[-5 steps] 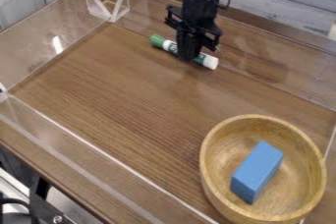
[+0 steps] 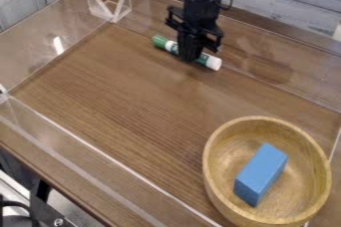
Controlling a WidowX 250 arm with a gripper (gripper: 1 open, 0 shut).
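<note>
A black robot gripper (image 2: 188, 44) reaches down from the top centre onto a slim white and green tube (image 2: 206, 61) lying diagonally on the wooden table. The fingers are low over the tube's middle and partly hide it; whether they grip it is unclear. At the lower right stands a tan bowl (image 2: 306, 190) with a blue block (image 2: 260, 175) in it.
The wooden table (image 2: 120, 112) is clear across its middle and left. Clear plastic panels line the left edge and the back, and dark cables lie in the bottom left corner.
The gripper and arm have shifted very slightly; the tube and bowl look unchanged.
</note>
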